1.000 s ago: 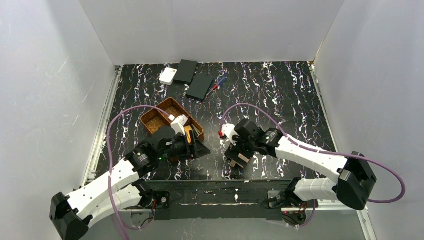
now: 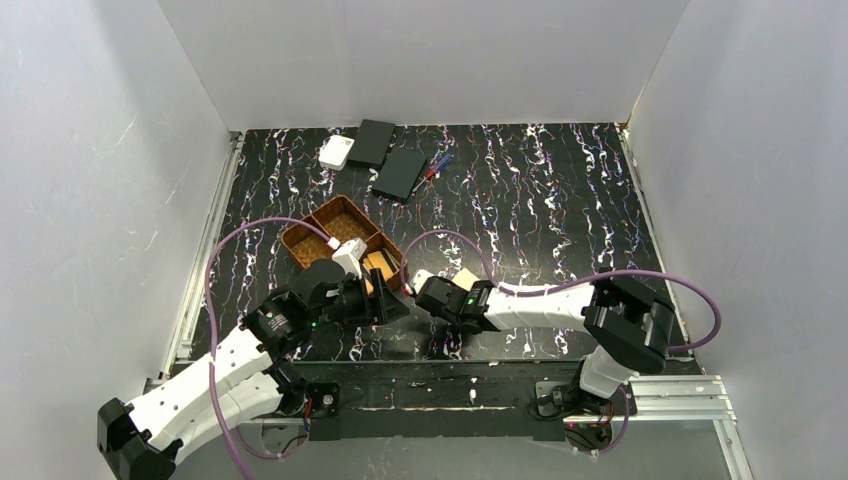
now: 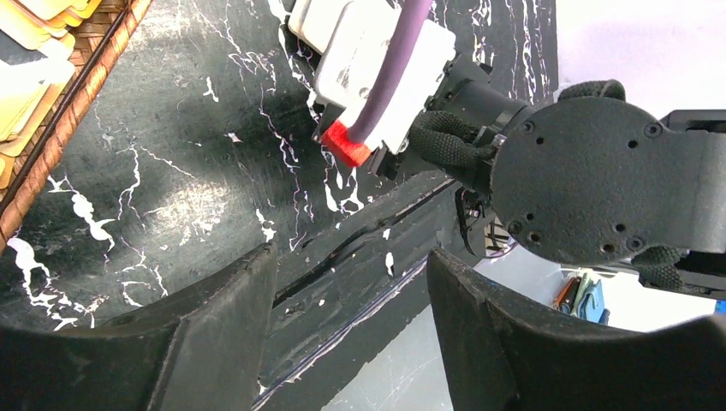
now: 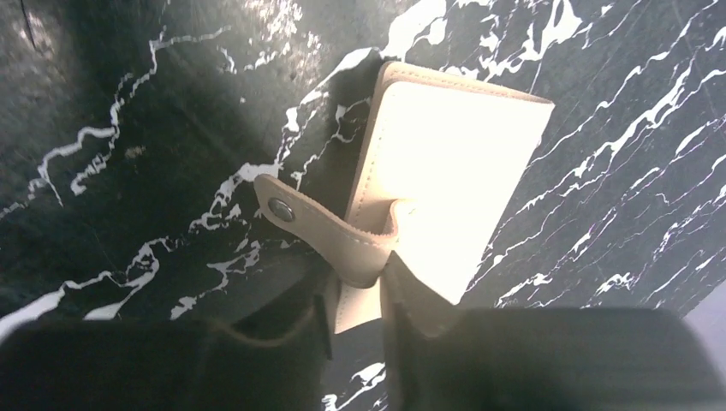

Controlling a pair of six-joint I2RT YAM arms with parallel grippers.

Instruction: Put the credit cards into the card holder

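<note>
In the right wrist view, the beige leather card holder has a strap with a metal snap sticking out to one side. My right gripper is closed on the strap. From above, only a pale piece of the holder shows beside the right wrist. Yellow cards lie in a brown woven basket, at the upper left of the left wrist view. My left gripper stands open in front of the basket, its fingers wide apart and empty.
Two black boxes, a white box and a blue-and-red tool lie at the back. The two wrists are close together near the front middle. Marble tabletop is clear at the back right.
My right wrist has swung left and turned, and the pale holder now shows on its far side instead of its near side. The left arm has shifted only slightly.
</note>
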